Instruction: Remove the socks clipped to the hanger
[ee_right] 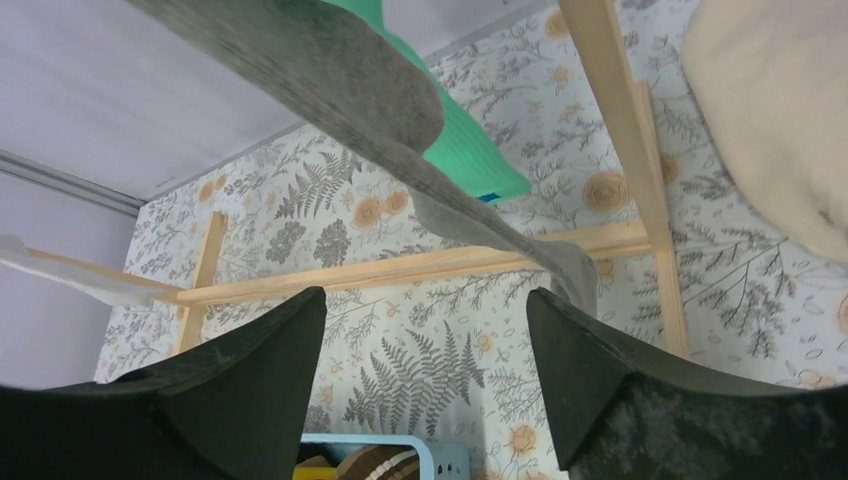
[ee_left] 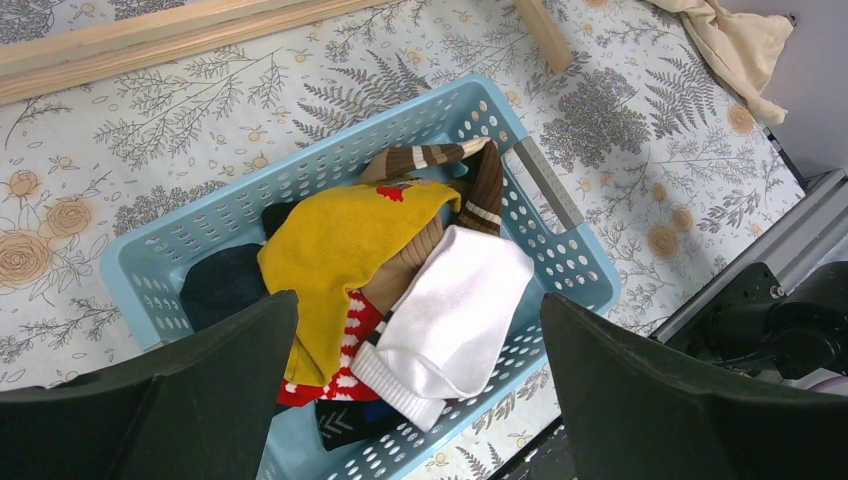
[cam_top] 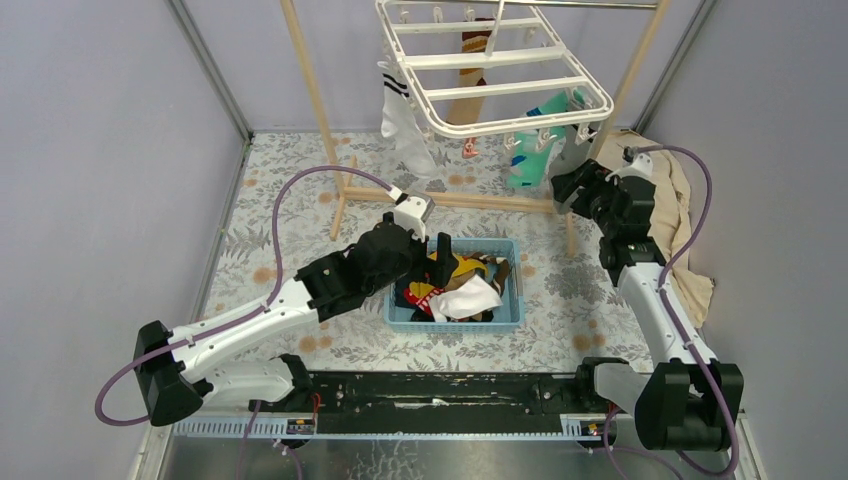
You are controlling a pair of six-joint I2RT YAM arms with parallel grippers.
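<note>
From the white hanger at the top several socks dangle: a white sock with dark stripes, a brown sock, a teal sock and a grey sock. Close to the grey sock's lower part is my right gripper, open. In the right wrist view the grey sock slants down to near the right finger, and whether they touch I cannot tell. My left gripper is open over the blue basket, nothing between its fingers. Inside lie a white sock and a yellow sock.
The wooden stand's crossbar runs behind the basket. Beige cloth lies at the right beside the wall. Patterned floor on both sides of the basket is clear.
</note>
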